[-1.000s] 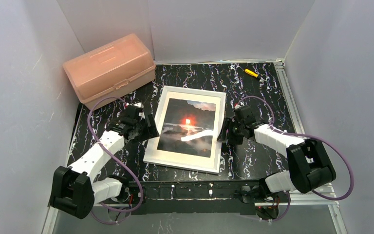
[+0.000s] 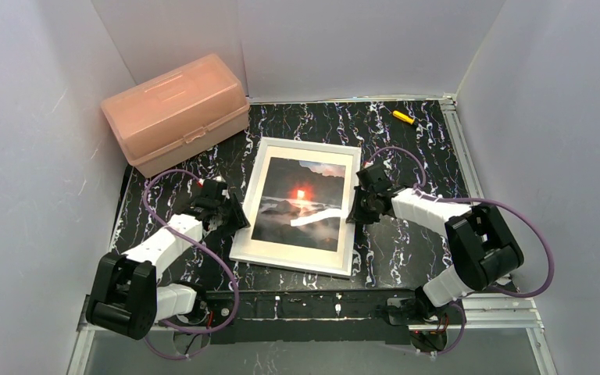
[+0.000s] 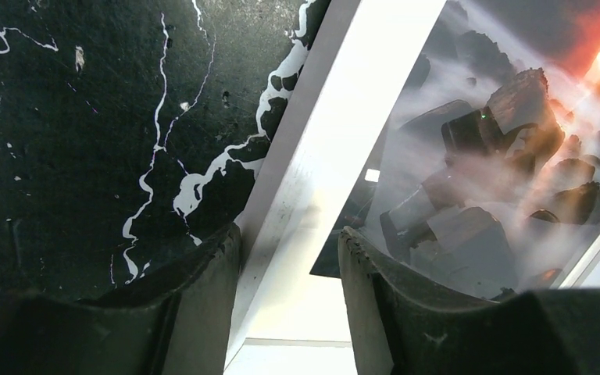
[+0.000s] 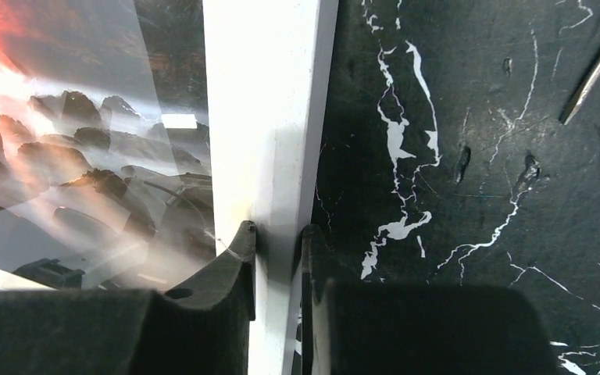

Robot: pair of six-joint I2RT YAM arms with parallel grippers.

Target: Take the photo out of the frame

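The white picture frame [image 2: 255,198] lies face up, with a sunset-and-rocks photo [image 2: 289,191] and cream mat showing inside it. In the left wrist view my left gripper is shut on the frame's left rail [image 3: 332,125], one finger along its outer side and the other by its inner edge. On the opposite side, my right gripper stands part open at the right rail [image 4: 269,101]. One fingertip there is over the rail's face and the other beside its outer side. The frame's back is hidden.
A pink lidded box [image 2: 176,113] fills the back left of the black marbled table. At the back right lies a yellow-handled screwdriver [image 2: 404,118]. The tabletop behind the frame and to its right is mostly clear.
My left gripper has shifted slightly lower in the top view and its fingers have drawn closer together. The right gripper has moved a little leftward, its fingers closer together. The frame has barely moved.
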